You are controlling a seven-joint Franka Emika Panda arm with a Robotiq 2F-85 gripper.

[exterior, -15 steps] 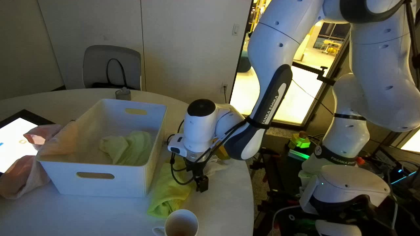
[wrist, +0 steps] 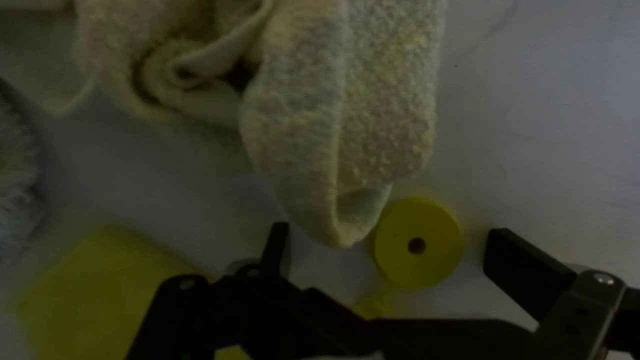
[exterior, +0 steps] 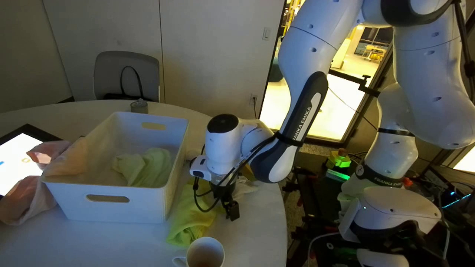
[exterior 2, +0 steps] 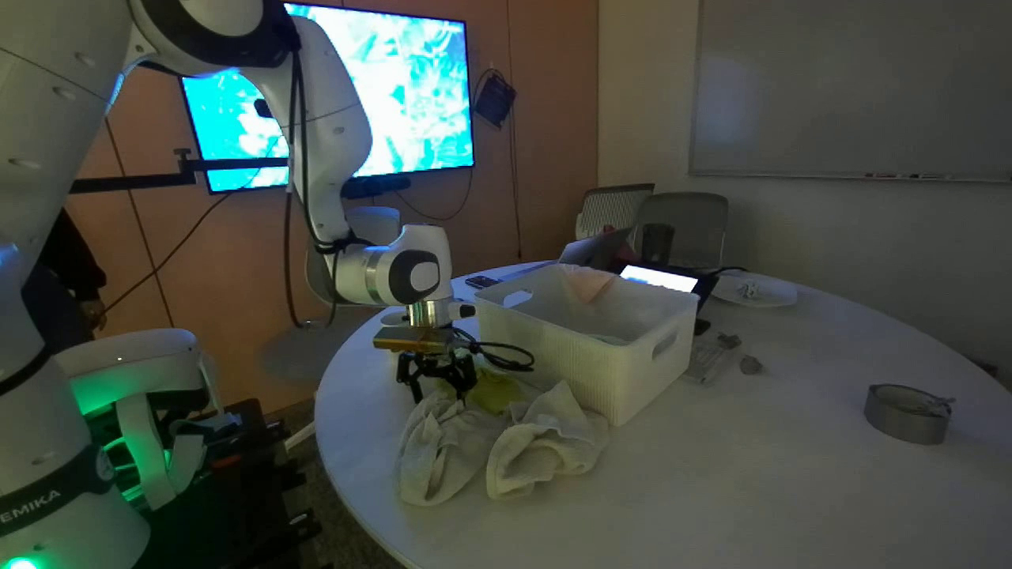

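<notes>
In the wrist view my gripper stands open, its two black fingers wide apart. Between them lie a round yellow piece with a small central hole (wrist: 420, 243) and the hanging tip of a pale towel (wrist: 342, 180), neither one gripped. A blurred yellow cloth (wrist: 102, 294) shows at lower left. Seen from exterior view 2, the gripper (exterior 2: 438, 379) is low over the table, just above crumpled pale towels (exterior 2: 550, 441) and a yellow-green cloth (exterior 2: 495, 390). Exterior view 1 has that yellow-green cloth (exterior: 189, 222) between the white basket (exterior: 129, 207) and the gripper (exterior: 232, 211).
Inside the basket lies a light green cloth (exterior: 151, 167); a pink cloth (exterior: 69, 160) drapes over its left wall. A white mug (exterior: 205, 253) stands at the near table edge. Tape (exterior 2: 908, 414) sits far right in exterior view 2, with clear table before it.
The gripper has shifted slightly right and down in exterior view 1, with the wrist tilting a little. Basket, cloths and mug look unmoved.
</notes>
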